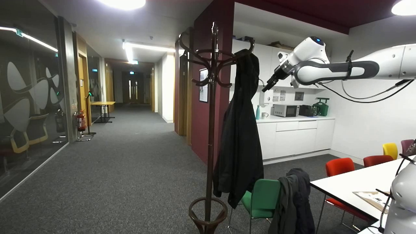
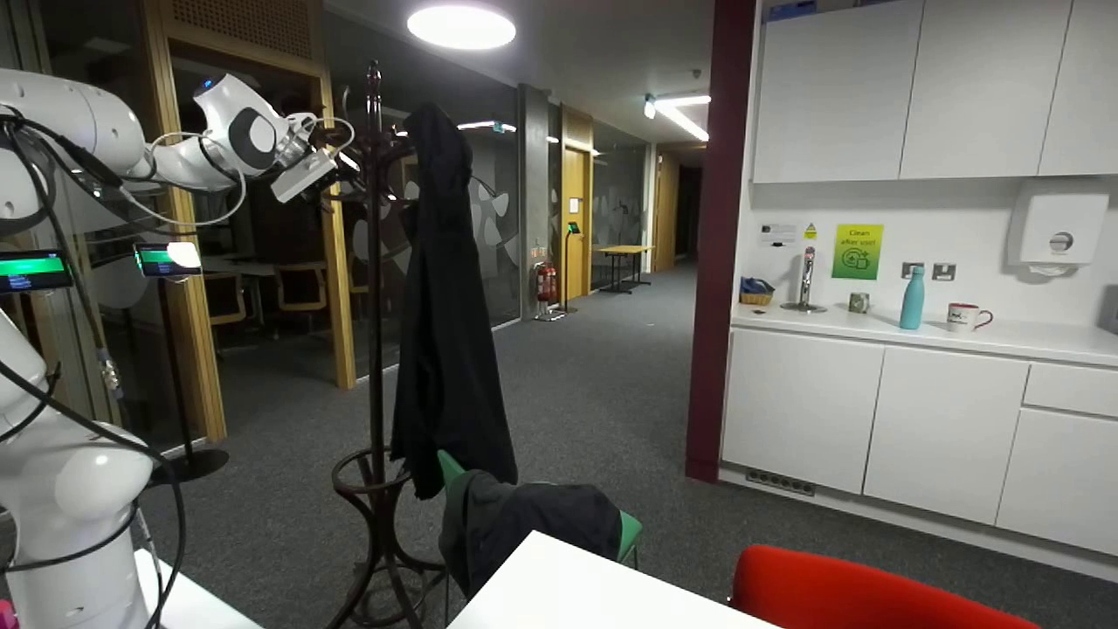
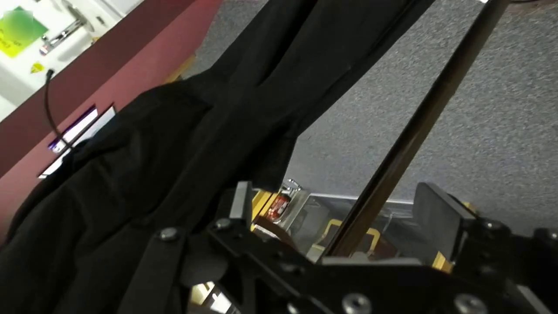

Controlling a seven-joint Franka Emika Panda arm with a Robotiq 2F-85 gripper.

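Note:
A black coat hangs from the dark wooden coat stand, on the side facing the arm. My gripper is raised at about the height of the coat's upper part, to its right in exterior view 1, with a gap showing between them there. In the wrist view the gripper stands open, its two fingers wide apart. The coat fills much of that view's left side, and the stand's pole shows behind the gap. Nothing appears held.
Below the coat, a green chair carries dark jackets over its back. A white table with red chairs stands nearby. The kitchen counter holds a teal bottle and a mug. The corridor floor is clear.

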